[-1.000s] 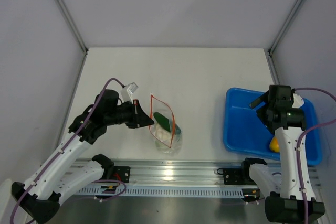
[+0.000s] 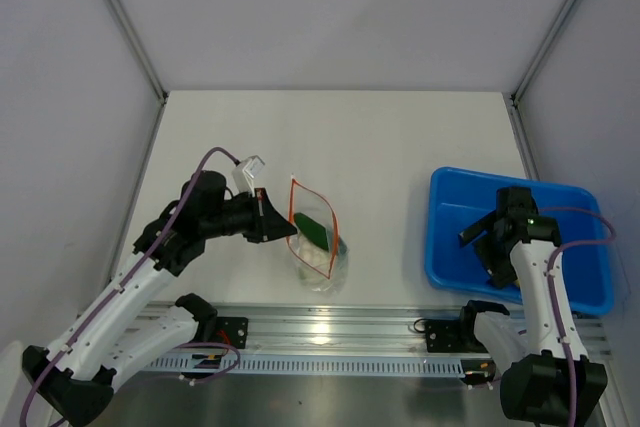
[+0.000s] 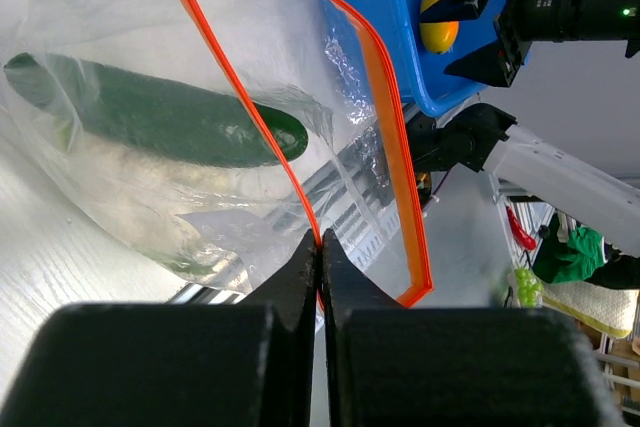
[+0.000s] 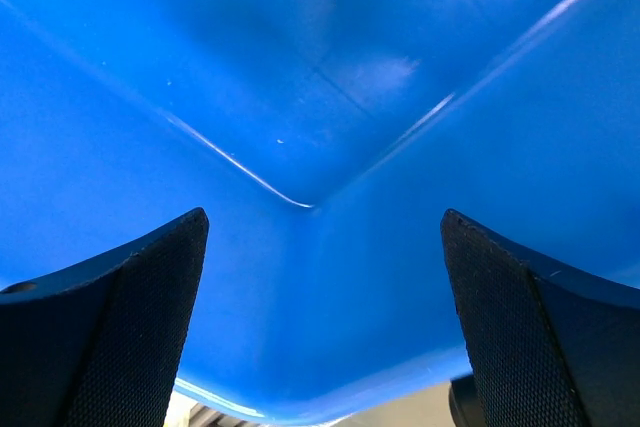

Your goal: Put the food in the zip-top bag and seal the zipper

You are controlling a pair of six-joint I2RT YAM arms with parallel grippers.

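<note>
A clear zip top bag with an orange zipper stands open on the table, a green cucumber and pale, unclear items inside. My left gripper is shut on the bag's orange rim. My right gripper is open, down inside the blue bin, with bare blue plastic between its fingers. In the left wrist view a yellow food item lies in the bin beside the right gripper; in the top view that arm hides it.
The white table is clear behind the bag and between bag and bin. The metal rail runs along the front edge; walls close in the back and sides.
My right gripper has moved left and toward the front, lower within the bin, now covering the yellow item in the top view. The bag has shifted very slightly right; the left arm is nearly still.
</note>
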